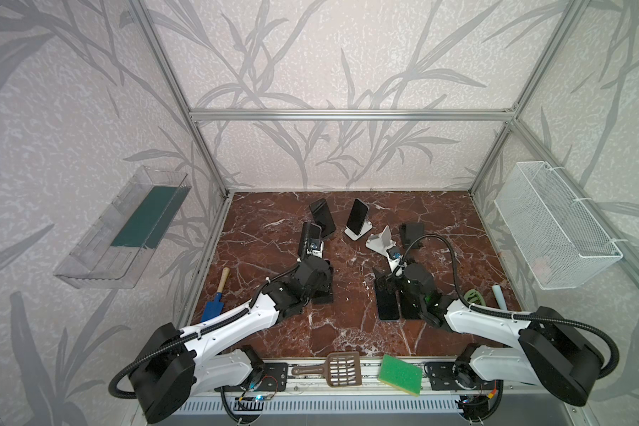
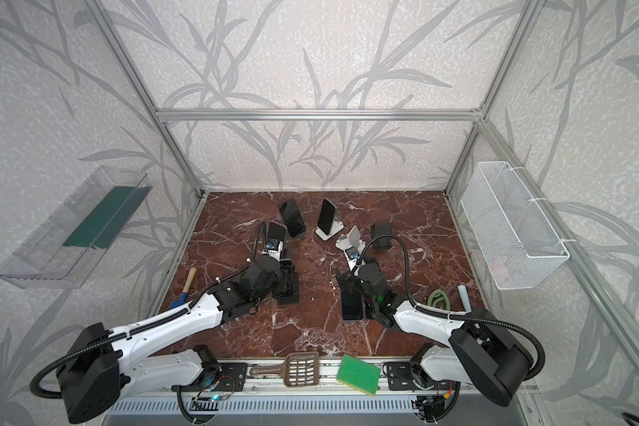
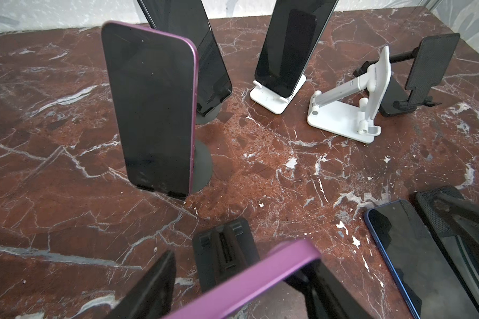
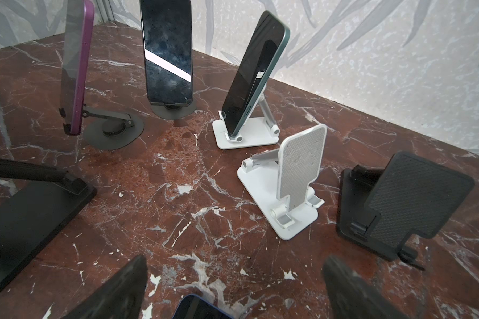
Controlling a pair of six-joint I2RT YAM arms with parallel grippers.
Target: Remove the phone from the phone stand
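In the left wrist view, my left gripper is around the purple edge of a near phone (image 3: 266, 276) above a black stand (image 3: 218, 250); I cannot tell whether it grips it. Behind stand a purple-edged phone (image 3: 149, 106) and a dark phone (image 3: 191, 47) on stands, and another phone (image 3: 287, 42) on a white stand. My right gripper is open above a phone (image 4: 197, 311) lying flat, with nothing visible between its fingers.
An empty white stand (image 4: 303, 164) and an empty black stand (image 4: 415, 196) stand right of the upright phones. A clear bin (image 1: 81, 273) and a white basket (image 1: 568, 241) hang on the side walls.
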